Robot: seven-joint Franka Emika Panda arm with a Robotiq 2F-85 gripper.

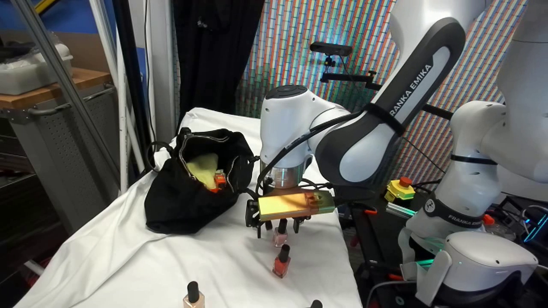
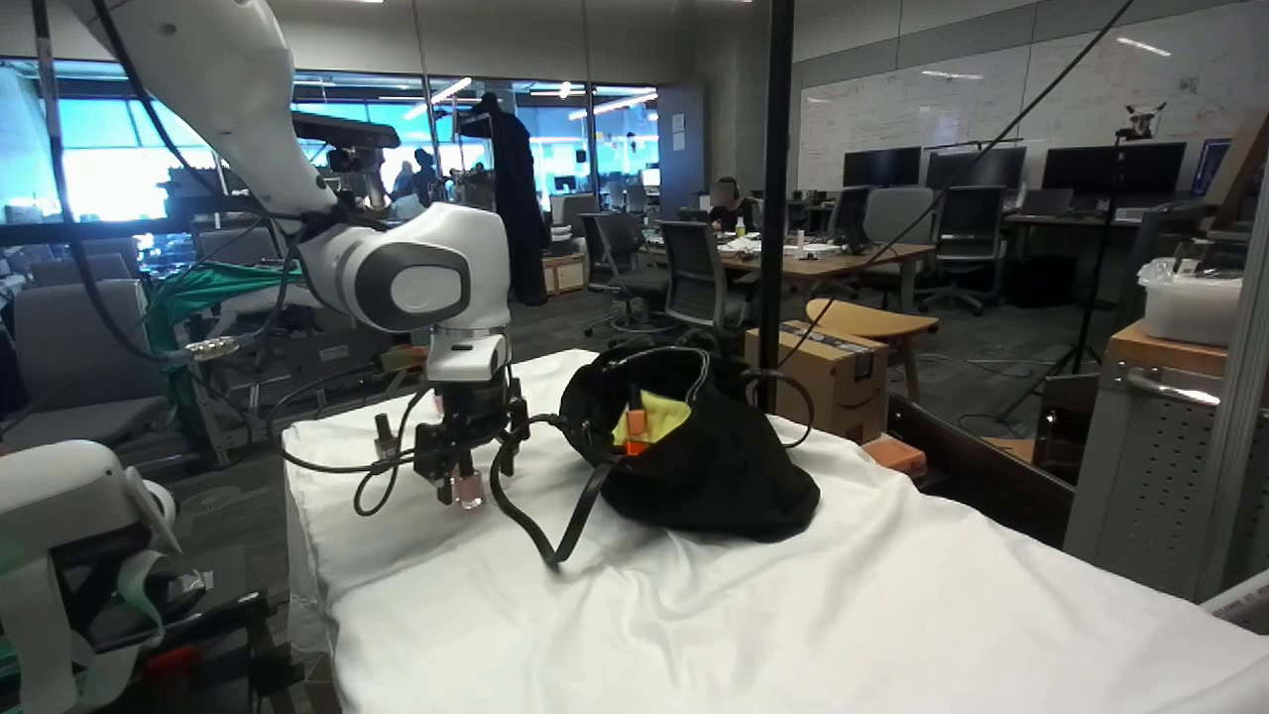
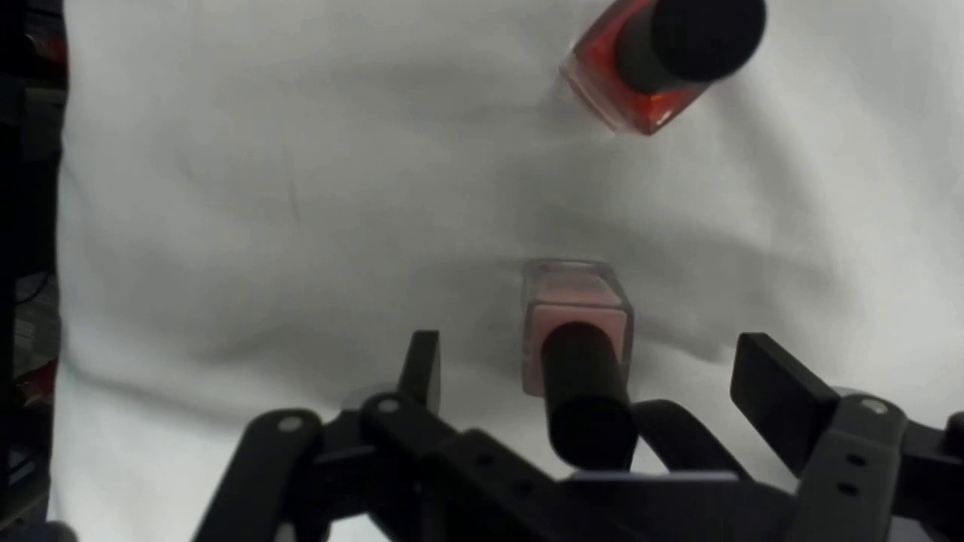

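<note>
A pink nail polish bottle (image 3: 578, 312) with a black cap stands upright on the white cloth. My gripper is open above and around it, with one finger (image 3: 421, 370) well to the left of the bottle and the other to its right, neither seen touching it. From outside, the same pink bottle (image 1: 280, 238) shows just below the gripper (image 1: 277, 231). A red nail polish bottle (image 1: 281, 265) stands close by toward the camera. To the left, a black bag (image 1: 180, 205) gapes open, with a yellow thing (image 1: 204, 168) and an orange bottle (image 1: 220, 179) inside.
A pale beige bottle (image 1: 193, 297) stands near the front of the cloth, and another black cap (image 1: 316, 303) shows at the lower frame edge. The bag's strap (image 2: 571, 535) loops over the cloth near the gripper. The front left of the cloth is clear.
</note>
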